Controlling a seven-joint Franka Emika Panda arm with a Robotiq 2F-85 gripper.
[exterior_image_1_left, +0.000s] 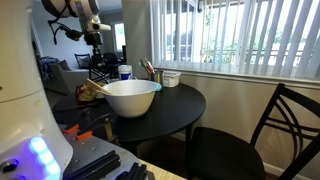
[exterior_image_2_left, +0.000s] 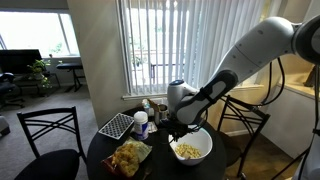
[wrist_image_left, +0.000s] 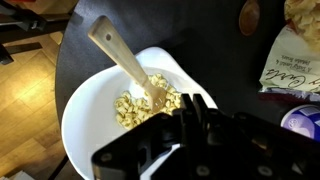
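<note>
A white bowl with small yellowish pieces in it stands on the dark round table; it also shows in exterior view 1 as the bowl. The wooden spoon leans in it, its head among the yellowish pieces and its handle reaching past the rim. My gripper is over the bowl, partly open, its dark fingers beside the spoon's head and apart from the handle. Nothing shows between them. From the side, the gripper hangs above the bowl; its tips are too small to make out there.
A snack bag lies near a lidded tub on the table. Behind the bowl stands a holder with utensils and a white box. The table's right side is clear; black chairs stand around.
</note>
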